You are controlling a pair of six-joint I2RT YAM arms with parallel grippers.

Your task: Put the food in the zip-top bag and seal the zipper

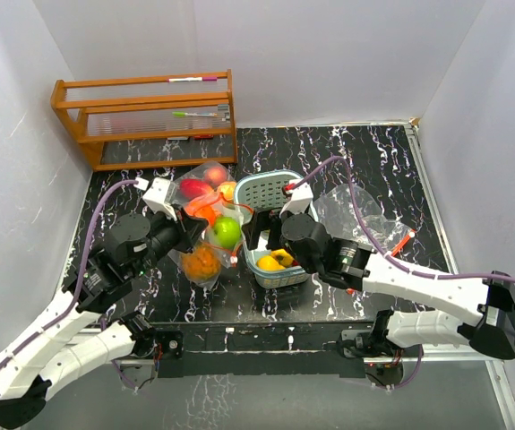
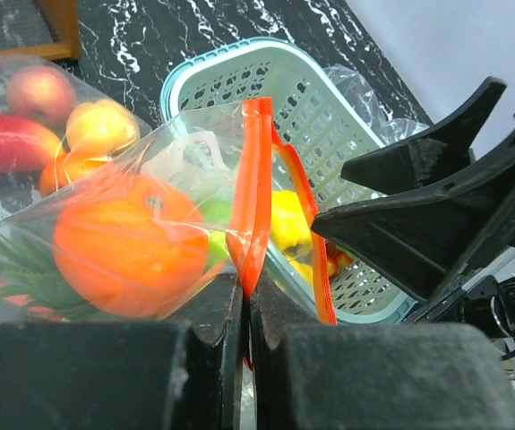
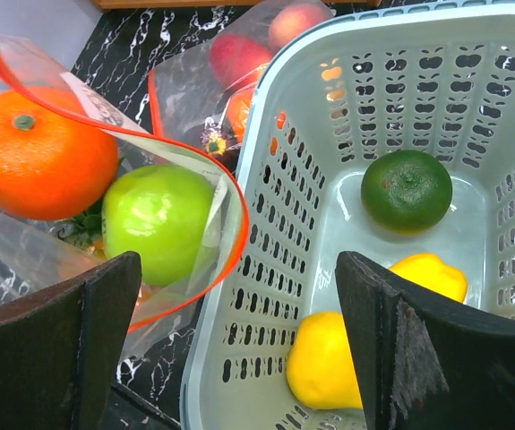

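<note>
An orange fruit (image 2: 132, 244) and a green apple (image 3: 158, 219) lie inside the open clear zip bag (image 2: 181, 152) with the orange-red rim. My left gripper (image 1: 194, 235) is shut on that rim, pinching it at the front corner (image 2: 246, 309). Right of the bag mouth, over the basket's left side, my right gripper (image 1: 259, 229) stands open with nothing between its fingers. In the pale green basket (image 3: 275, 170) lie a dark green fruit (image 3: 407, 190) and yellow pieces (image 3: 322, 363).
Behind the held bag lies a filled bag with a peach (image 2: 40, 95) and red fruit. An empty bag (image 1: 357, 218) is flat at the right. A wooden rack (image 1: 150, 116) stands at the back left.
</note>
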